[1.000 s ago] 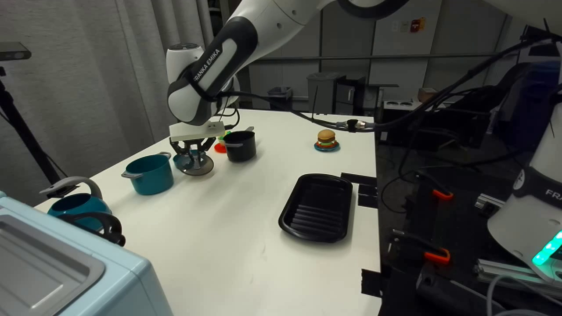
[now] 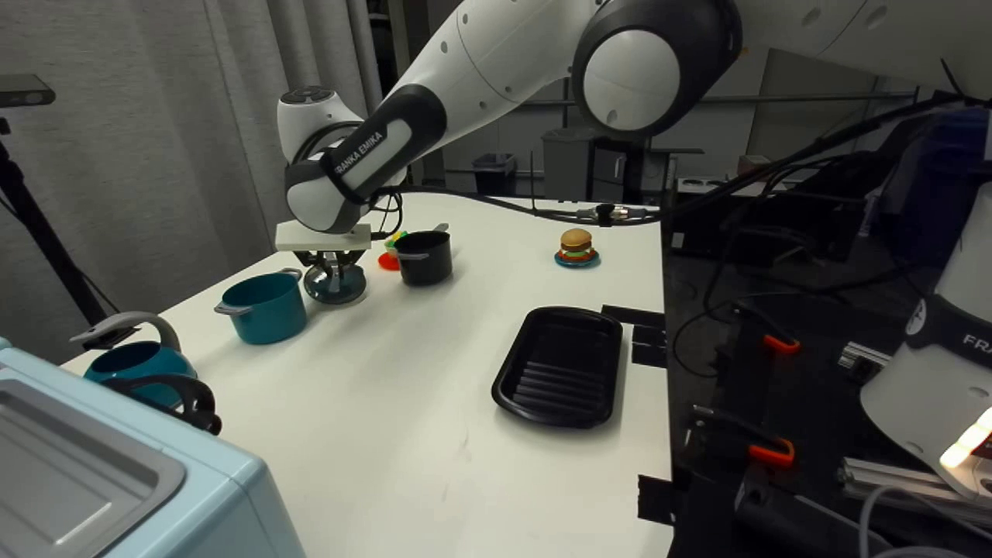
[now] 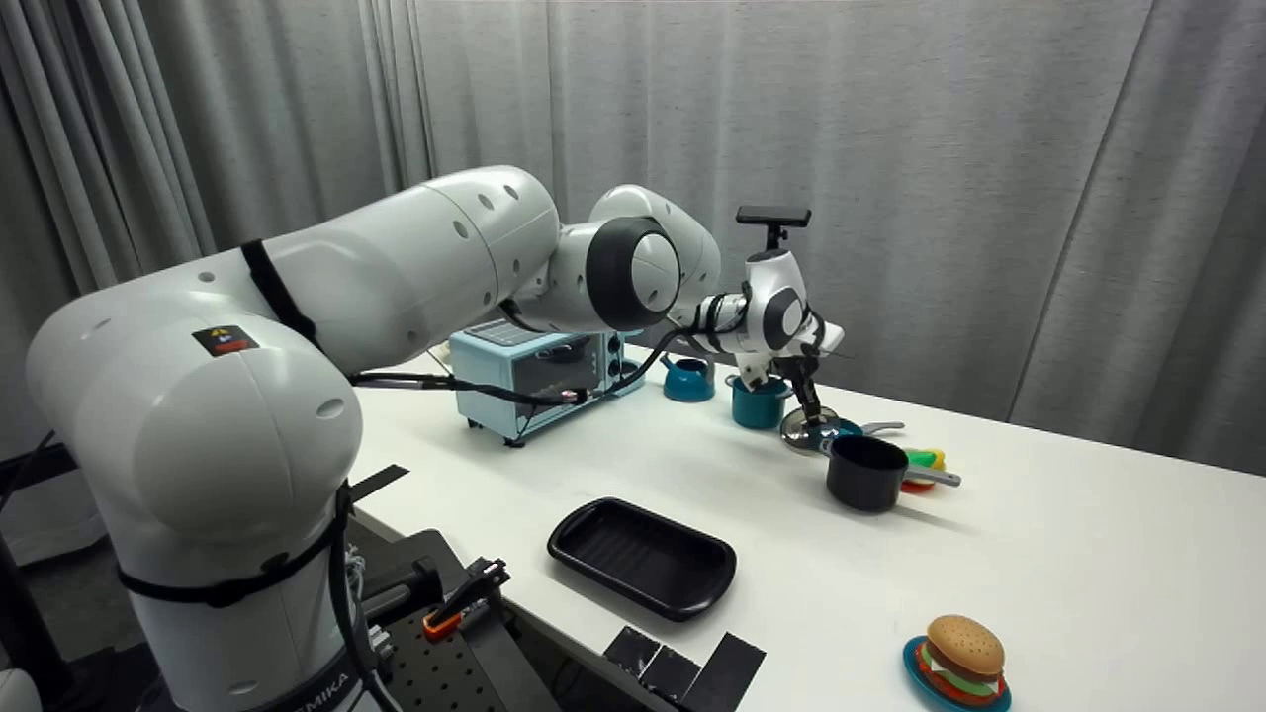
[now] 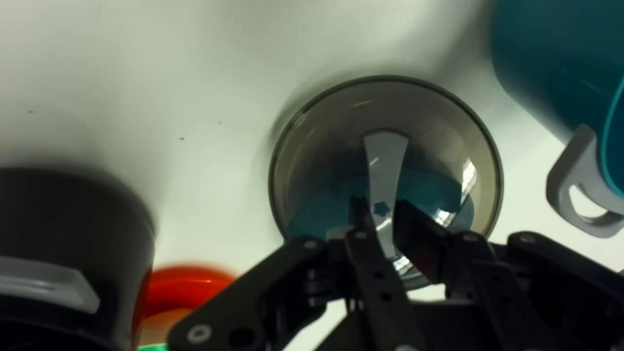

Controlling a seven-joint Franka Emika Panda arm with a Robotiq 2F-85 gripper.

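My gripper is shut on the grey handle [image 4: 386, 161] of a round glass lid [image 4: 330, 126] with a dark rim. In exterior view 1 the lid [image 2: 336, 287] hangs low beneath the hand, between a teal pot [image 2: 270, 315] and a black saucepan [image 2: 425, 260]. A teal pan [image 3: 846, 428] shows behind the lid in exterior view 2, and its colour comes through the glass in the wrist view. How the lid's far rim meets this pan is hard to tell.
A red plate [image 4: 187, 286] with toy food lies by the saucepan. A teal kettle [image 2: 139, 363] and a light blue toaster oven [image 2: 214, 483] stand along the left. The black tray [image 2: 558, 367] and burger [image 2: 576, 243] lie off to the right. Mid-table is bare.
The hand and lid have shifted left and slightly back in exterior view 1, closer to the teal pot. The lid now covers more of the teal pan. The base light went from green to white.
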